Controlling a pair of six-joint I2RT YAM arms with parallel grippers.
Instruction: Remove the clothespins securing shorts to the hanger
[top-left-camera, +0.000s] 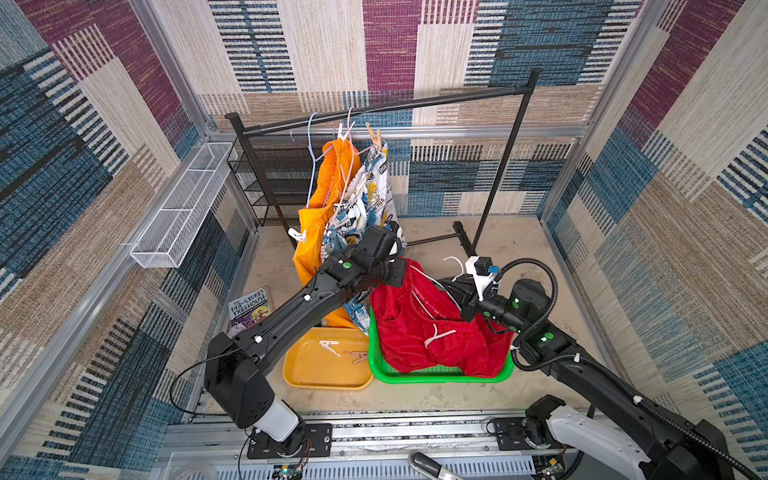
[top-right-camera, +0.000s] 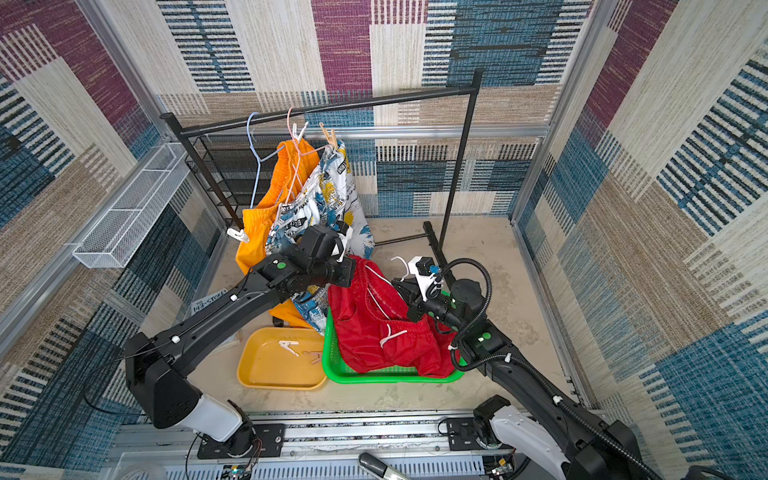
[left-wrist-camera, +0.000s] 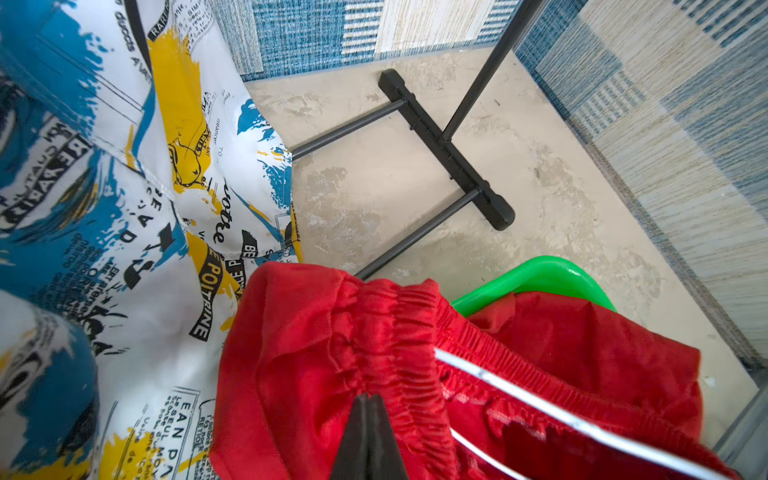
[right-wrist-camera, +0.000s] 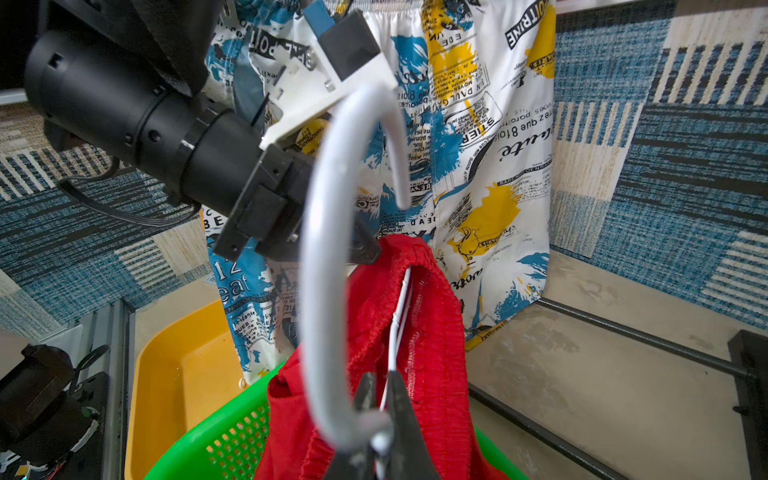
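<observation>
Red shorts (top-right-camera: 380, 336) lie bunched in a green basket (top-right-camera: 372, 377), partly raised, with a white hanger (right-wrist-camera: 328, 264) in their waistband. My right gripper is shut on the hanger near its hook. My left gripper is shut at the red waistband's left end; whether fabric is pinched is unclear. Orange shorts (top-left-camera: 312, 240) and patterned shorts (top-left-camera: 364, 192) hang on the rack, with clothespins (top-right-camera: 328, 136) at the top and a white one (top-right-camera: 237, 234) on the orange pair. A yellow tray (top-left-camera: 308, 364) holds loose clothespins (top-left-camera: 328, 345).
The black rack (top-left-camera: 508, 160) spans the back, its foot (left-wrist-camera: 448, 152) on the floor behind the basket. A wire shelf (top-left-camera: 176, 208) is on the left wall, with a book (top-left-camera: 248, 308) below. Bare floor lies right of the basket.
</observation>
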